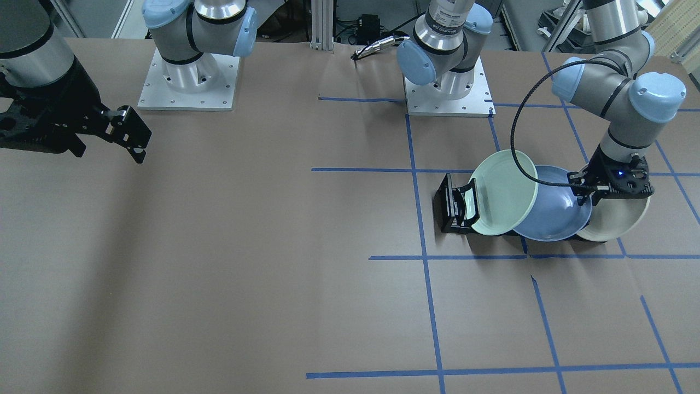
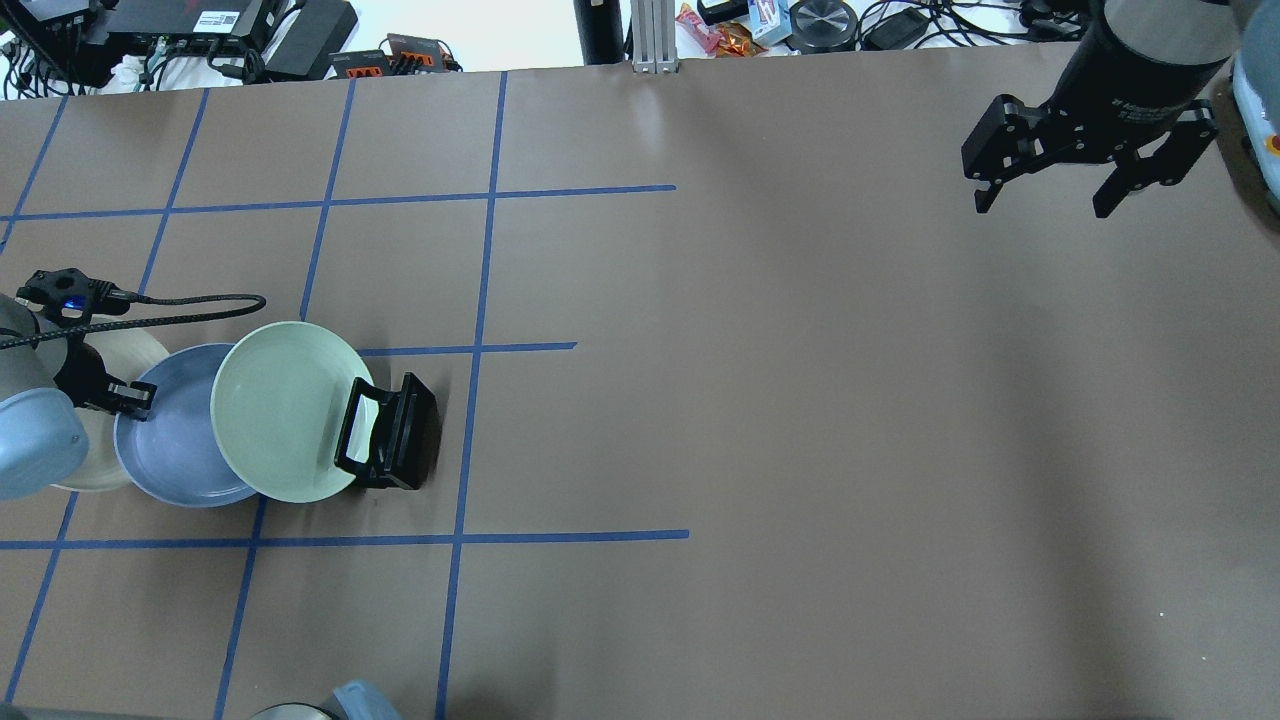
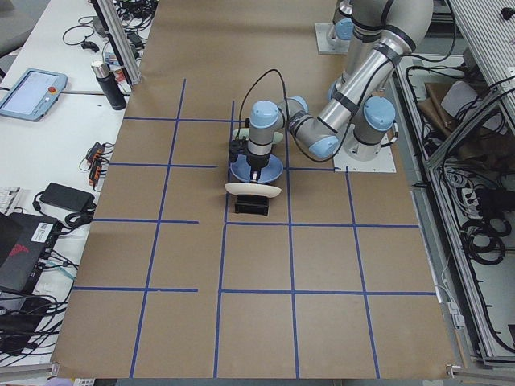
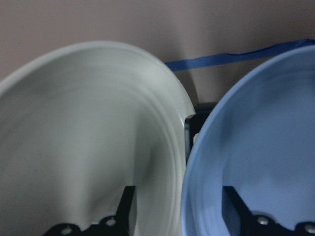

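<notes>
A black rack [image 1: 449, 207] holds three upright, leaning plates: pale green [image 1: 499, 197], blue [image 1: 551, 216] and off-white [image 1: 617, 216]. My gripper is down at the blue and off-white plates, its two black fingers open, one each side of the blue plate's rim [image 4: 192, 177], where it meets the off-white plate's edge. Whether the fingers touch either plate cannot be told. In the top view the gripper [image 2: 138, 398] sits over the left part of the blue plate.
A second black gripper [image 2: 1044, 168] hangs over the table's far end. Other arm bases [image 1: 187, 92] stand at the back. The table between rack and second gripper is clear, marked with blue tape lines [image 1: 426, 295].
</notes>
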